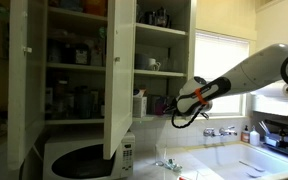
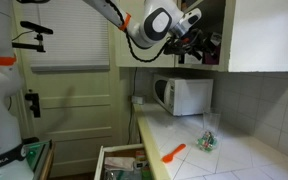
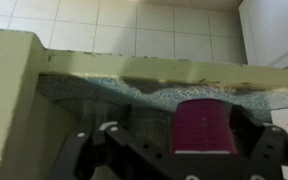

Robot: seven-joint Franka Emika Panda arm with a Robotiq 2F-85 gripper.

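A dark red cup-like object (image 3: 204, 126) stands on the lowest cabinet shelf, just behind its front edge (image 3: 174, 72). My gripper is open around it in the wrist view; the object lies closer to the right finger than the left, and its lower part is hidden. Exterior view 1 shows the gripper (image 1: 173, 110) at the right end of that shelf, beside a purple-looking item (image 1: 157, 105). From the other side, the gripper (image 2: 191, 42) reaches into the open cabinet, where its fingertips are hard to make out.
Open cabinet doors (image 1: 119, 75) stand left of the arm. Below are a microwave (image 2: 187, 97), an orange utensil (image 2: 173, 153) and a clear item (image 2: 207, 142) on the counter. An open drawer (image 2: 105, 165) juts out. Shelf items crowd the gripper's left.
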